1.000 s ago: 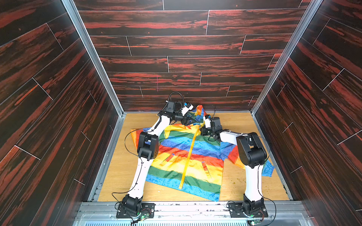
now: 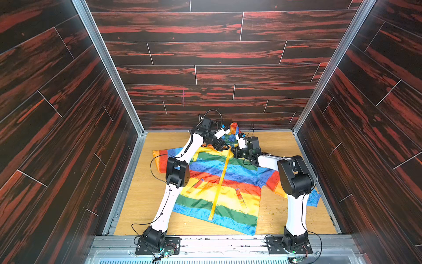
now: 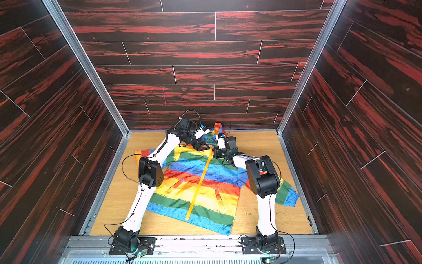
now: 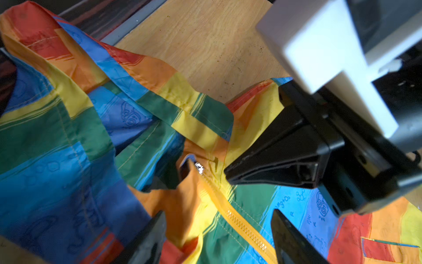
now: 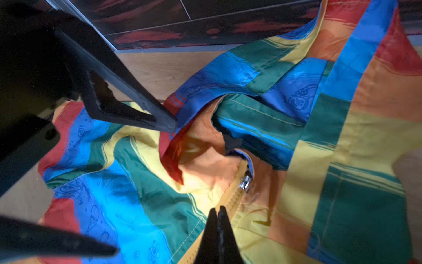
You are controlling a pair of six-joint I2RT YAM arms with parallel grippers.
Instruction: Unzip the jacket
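Observation:
The rainbow-striped jacket (image 2: 224, 176) lies flat, its yellow-orange zip (image 2: 219, 189) running from the collar to the hem. At the collar end, the silver zip slider (image 5: 245, 182) sits at the top of the zip tape. My right gripper is shut over the tape just below the slider in the right wrist view; nothing clearly shows between its fingers. From the left wrist view, its black fingertips are close beside the slider (image 4: 198, 168). My left gripper is open above the collar, its fingers well apart on either side of the zip, with nothing held.
The bunched hood (image 4: 167, 101) lies beyond the collar, near the back wall. Both grippers crowd close together at the neck. Bare wooden table (image 2: 131, 198) is free to the left of the jacket, and one sleeve (image 2: 281, 189) stretches right beneath the right arm.
My left gripper has moved a little right and down toward the zip's top and the right gripper. The right arm has shifted only slightly, and the jacket looks unchanged.

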